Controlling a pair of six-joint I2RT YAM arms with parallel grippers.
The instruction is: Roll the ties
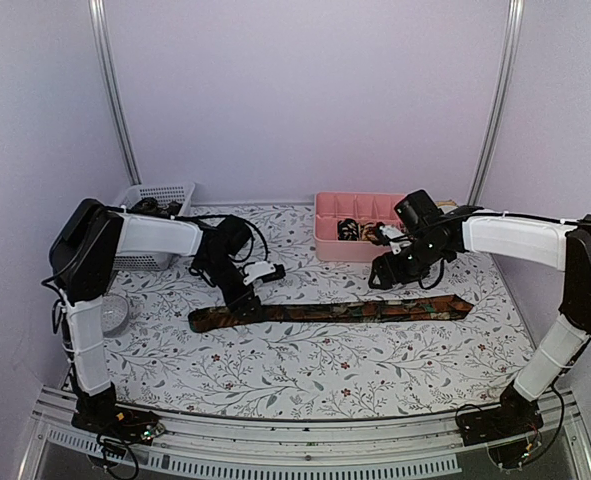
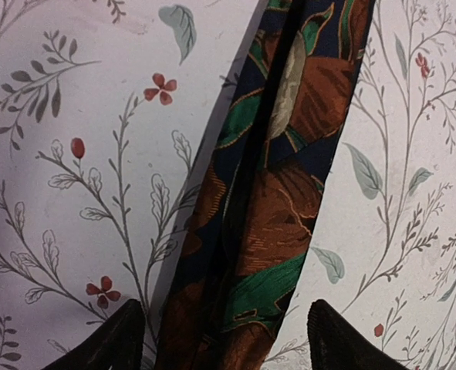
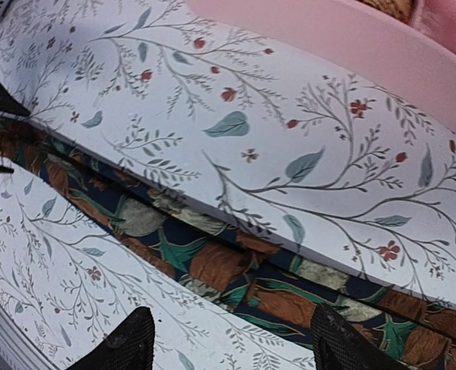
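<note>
A brown, green and navy patterned tie (image 1: 325,312) lies stretched sideways across the floral table, folded lengthwise with a long seam. My left gripper is low over its left part, fingers apart on either side of the tie (image 2: 282,216), nothing visibly held. My right gripper hangs open between the tie (image 3: 212,262) and the pink box (image 1: 365,250), with nothing between its fingers.
The pink divided box holds several rolled ties. A white basket (image 1: 160,195) stands at back left, a clear bowl (image 1: 115,315) at left. The front of the table is clear.
</note>
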